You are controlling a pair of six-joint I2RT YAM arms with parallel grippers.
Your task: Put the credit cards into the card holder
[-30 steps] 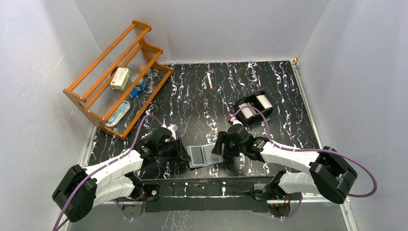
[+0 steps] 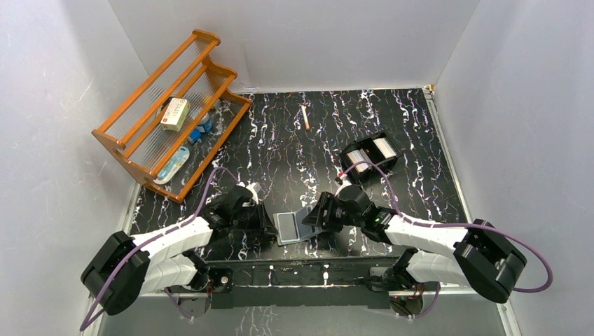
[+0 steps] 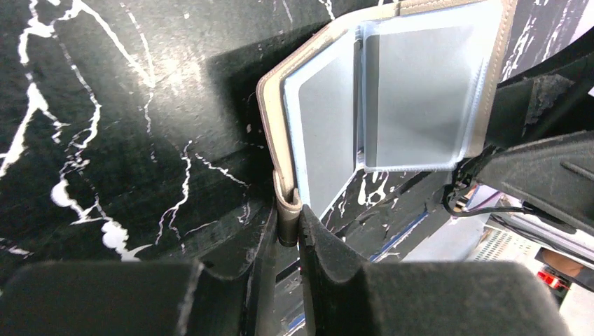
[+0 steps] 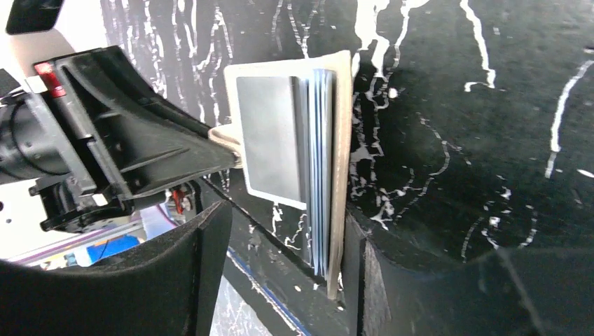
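An open card holder (image 2: 286, 227) with a tan cover and clear sleeves lies at the table's front, between my grippers. In the left wrist view, my left gripper is shut on a folded bit of the cover's tan edge. Its right half, with a stack of sleeves (image 4: 321, 168), stands steeply raised in the right wrist view. Around the lower part of that half, my right gripper is part open, its fingers on either side. No loose credit card can be made out with certainty.
A black box (image 2: 369, 155) with white strips inside stands behind the right arm. At the back left is a wooden rack (image 2: 228, 91) holding a small box and blue items. A thin stick (image 2: 305, 117) lies at the back; the table's middle is clear.
The card holder's right half has tilted up from lying nearly flat. My right gripper has shifted slightly around it, and the left arm has moved a little to the right.
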